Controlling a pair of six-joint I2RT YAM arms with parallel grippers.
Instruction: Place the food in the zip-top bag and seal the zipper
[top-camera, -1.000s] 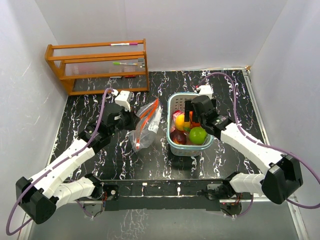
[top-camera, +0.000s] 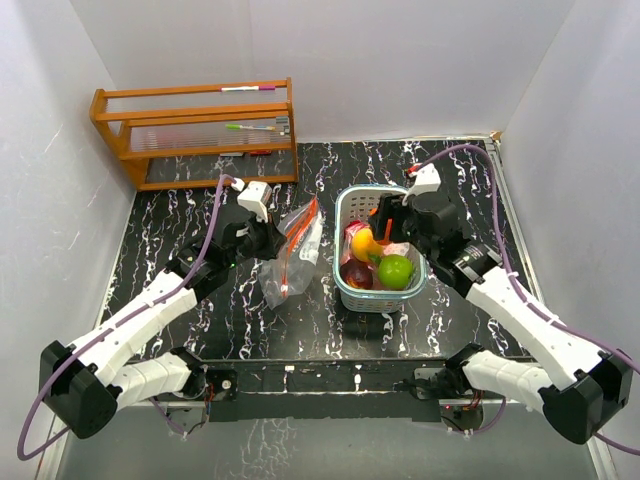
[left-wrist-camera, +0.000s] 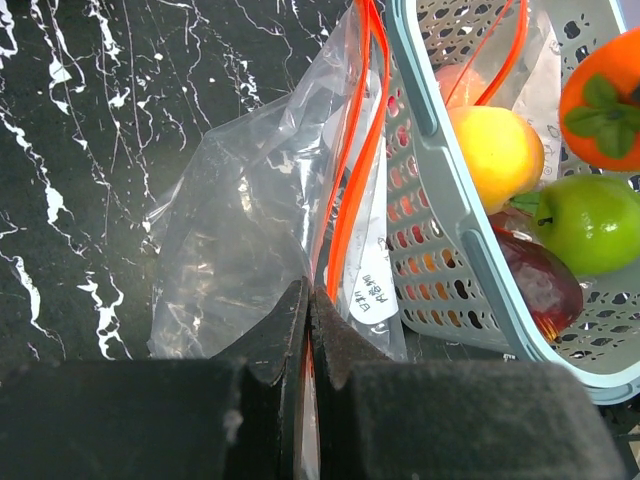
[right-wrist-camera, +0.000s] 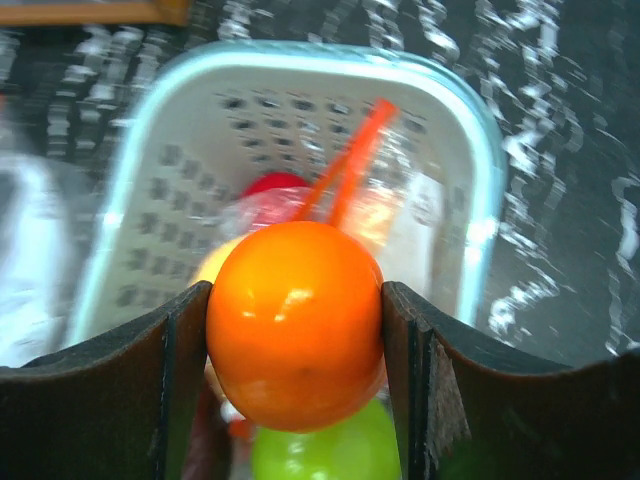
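A clear zip bag (top-camera: 290, 255) with an orange zipper strip lies left of the basket. My left gripper is shut over the bag's orange-edged mouth; the strip (left-wrist-camera: 355, 190) runs up from its fingertips, and the thin film pinched there is hard to make out. Above the basket, my right gripper is shut on an orange fruit (right-wrist-camera: 295, 325), one finger on each side. This orange fruit (left-wrist-camera: 605, 100) shows green leaves underneath in the left wrist view. Its lower side hangs over the other food.
The pale blue basket (top-camera: 343, 240) holds a yellow-orange fruit (left-wrist-camera: 497, 155), a green apple (left-wrist-camera: 588, 225), a dark red fruit (left-wrist-camera: 537, 283) and another orange-edged bag (right-wrist-camera: 350, 165). Behind stands a wooden rack (top-camera: 190, 112). Bare dark tabletop (top-camera: 330, 335) lies in front.
My right gripper has shut on the orange fruit and lifted it up from among the food in the basket. The left arm has shifted slightly; the bag remains nearly in place.
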